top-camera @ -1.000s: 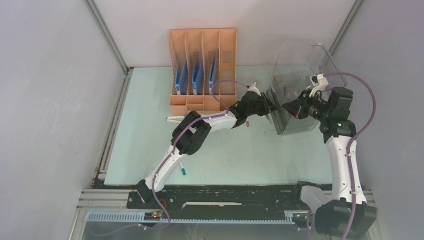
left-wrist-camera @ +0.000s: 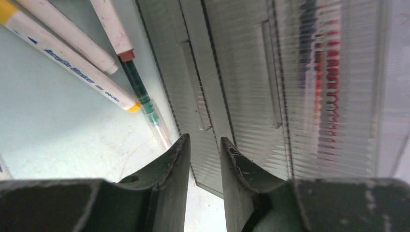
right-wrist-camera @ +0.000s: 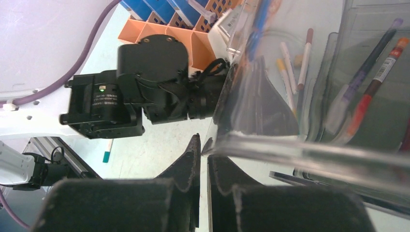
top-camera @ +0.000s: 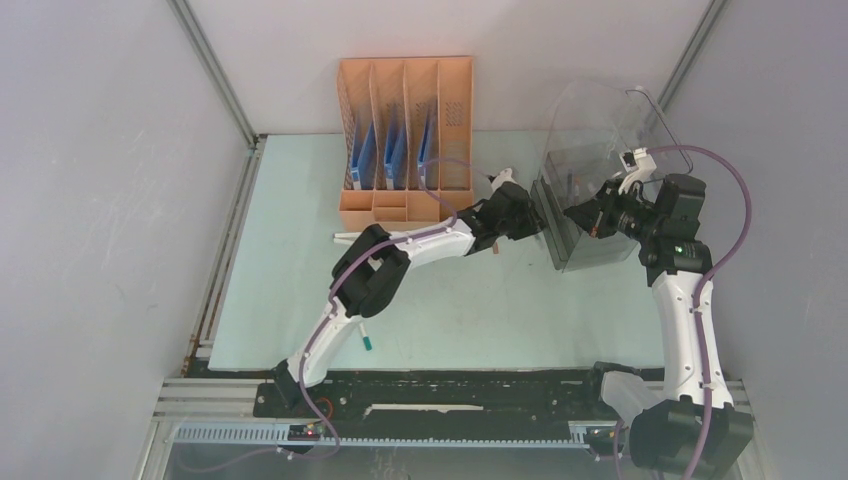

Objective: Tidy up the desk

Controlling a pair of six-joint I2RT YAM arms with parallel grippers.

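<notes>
My left gripper hangs over the near side of the clear acrylic box [top-camera: 595, 255], part open with nothing between its fingers. In the left wrist view several markers lie beside the box: a yellow-ended one [left-wrist-camera: 80, 67], a pink-ended one [left-wrist-camera: 111, 26] and a green one [left-wrist-camera: 138, 84]. My right gripper is shut on the box's clear rim [right-wrist-camera: 309, 152]. More pens, such as a red one [right-wrist-camera: 360, 113], show inside the box in the right wrist view.
An orange organizer [top-camera: 455, 90] with blue folders stands at the back. A teal-capped marker [top-camera: 366, 341] lies near the front. The desk's left side and front middle are mostly clear.
My left arm has drawn back toward the left over the last second. The right arm has not visibly moved.
</notes>
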